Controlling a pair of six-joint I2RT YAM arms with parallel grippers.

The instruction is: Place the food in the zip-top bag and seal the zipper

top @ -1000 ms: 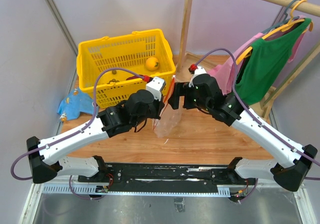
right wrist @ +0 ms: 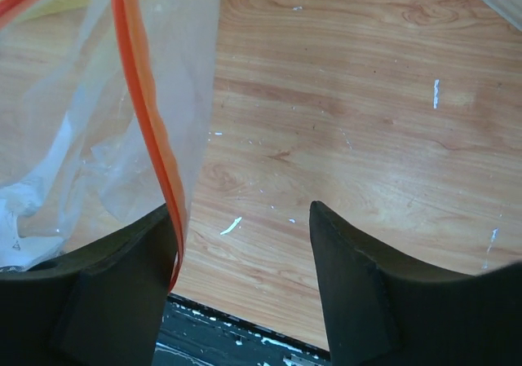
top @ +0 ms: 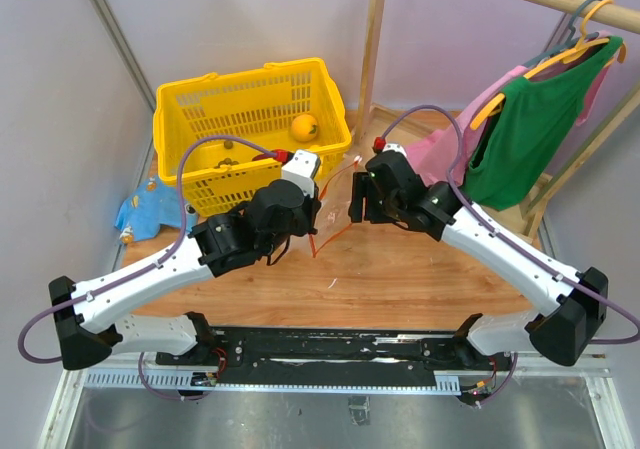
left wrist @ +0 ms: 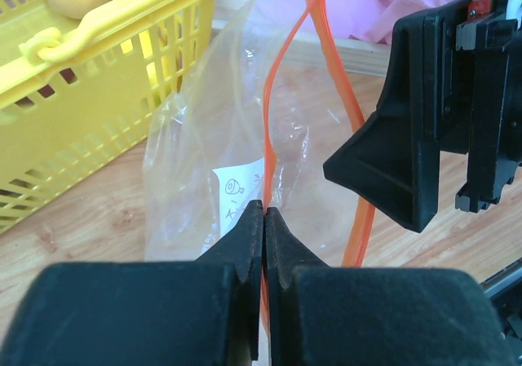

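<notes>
The clear zip top bag (left wrist: 188, 170) hangs upright with its orange-rimmed mouth parted into two strips. My left gripper is shut on one orange strip (left wrist: 269, 130). On the mouth's other side, my right gripper stands open, its fingers apart. In the right wrist view the orange rim (right wrist: 147, 97) passes over the tip of its left finger, and bare table shows through the gap; I cannot tell whether they touch. An orange fruit (top: 305, 127) lies in the yellow basket (top: 240, 84). The bag's bottom is largely hidden behind my left gripper.
Behind the left arm, the basket wall stands close to the bag. A blue cloth toy (top: 150, 211) lies left of it. A wooden rack with a green garment (top: 535, 119) occupies the back right. The wooden table's front (top: 400, 289) is clear.
The bag's mouth has spread from a narrow slit into a wider opening. My right gripper has shifted slightly right and towards the front, its fingers closer together. The left gripper has moved slightly left.
</notes>
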